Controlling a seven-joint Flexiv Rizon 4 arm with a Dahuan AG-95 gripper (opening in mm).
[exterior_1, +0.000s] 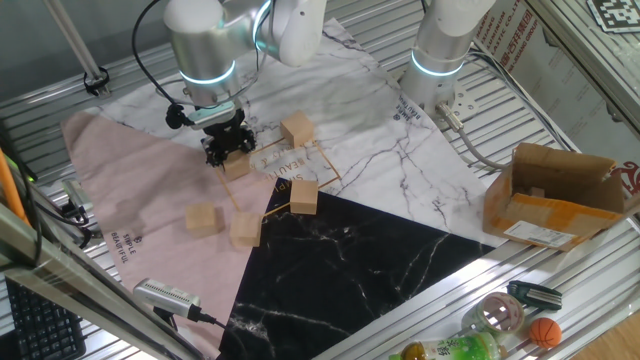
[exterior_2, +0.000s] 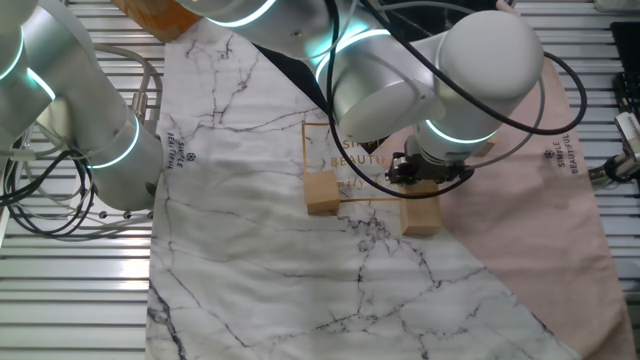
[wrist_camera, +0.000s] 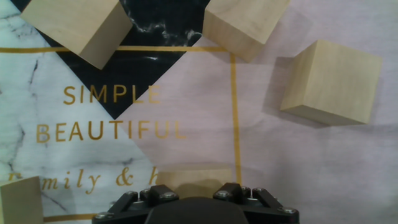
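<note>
My gripper (exterior_1: 231, 150) points down over one wooden block (exterior_1: 236, 166) at the corner of the gold printed frame. From the other side, this block (exterior_2: 420, 216) rests on the cloth under the gripper (exterior_2: 418, 175). In the wrist view the fingers stand apart at the bottom edge, with the block (wrist_camera: 196, 177) showing between and beyond them; whether they press on it is hidden. Other plain blocks lie around: one (exterior_1: 297, 128) on the marble part, one (exterior_1: 304, 197) at the black edge, and two (exterior_1: 246, 229) (exterior_1: 203, 219) on the pink part.
An open cardboard box (exterior_1: 545, 205) stands at the right. A tape roll (exterior_1: 500, 313), an orange ball (exterior_1: 545, 332) and a green bottle (exterior_1: 465, 347) sit near the front edge. My own arm's base (exterior_1: 437, 70) rises at the back. The black cloth area is clear.
</note>
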